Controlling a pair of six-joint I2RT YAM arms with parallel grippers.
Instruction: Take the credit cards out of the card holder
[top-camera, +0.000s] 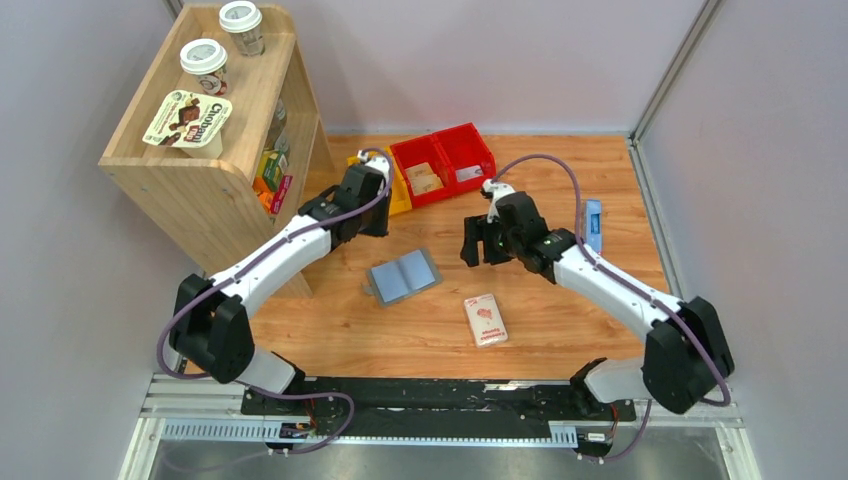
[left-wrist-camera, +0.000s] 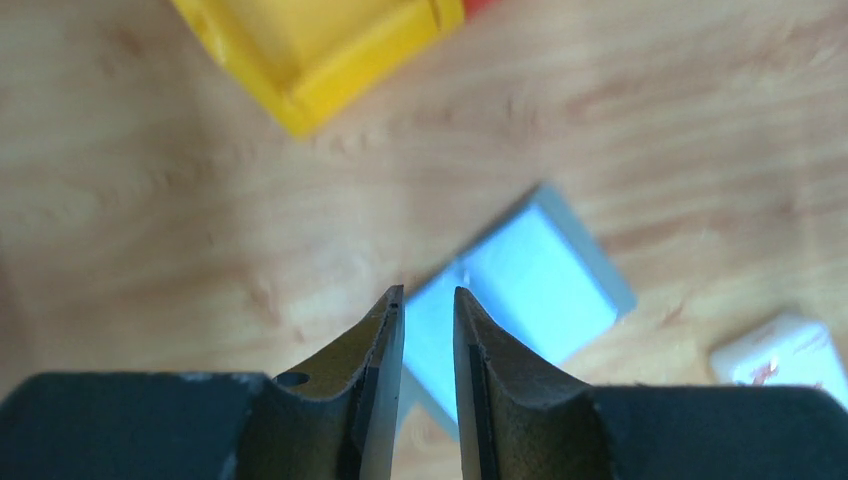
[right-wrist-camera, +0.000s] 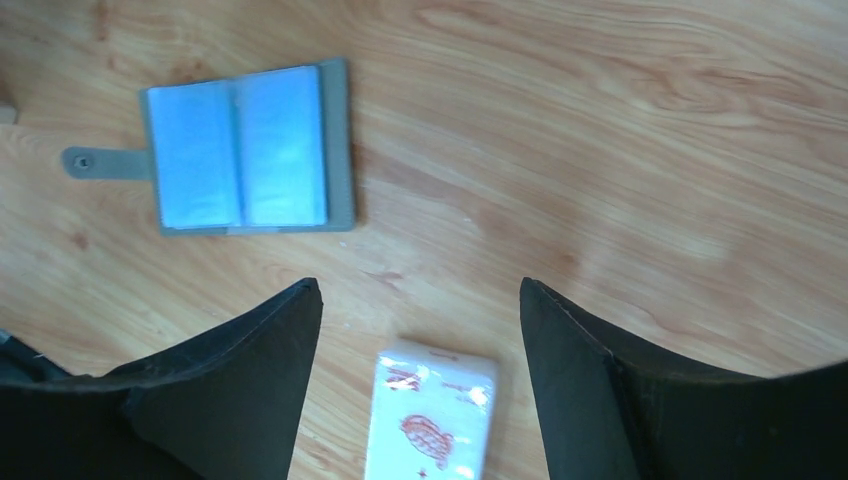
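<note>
The grey card holder (top-camera: 404, 277) lies spread on the table, its two blue-looking inner panels facing up and its strap to the left. No separate card can be made out in the holder (right-wrist-camera: 283, 150). My left gripper (top-camera: 375, 232) is up and left of it, over the table; in the left wrist view its fingers (left-wrist-camera: 372, 385) stand a narrow gap apart with nothing between. To the holder's right hovers my right gripper (top-camera: 482, 260), open; the white deck-like box shows between its fingers.
A red two-compartment box (top-camera: 480, 150) at the back has a pale flat piece in each compartment. Beside it is a yellow bin (top-camera: 400, 197). A white deck-like box (top-camera: 486, 320) lies front right of the holder, a wooden shelf (top-camera: 190, 215) stands left, and a blue item (top-camera: 593, 222) is right.
</note>
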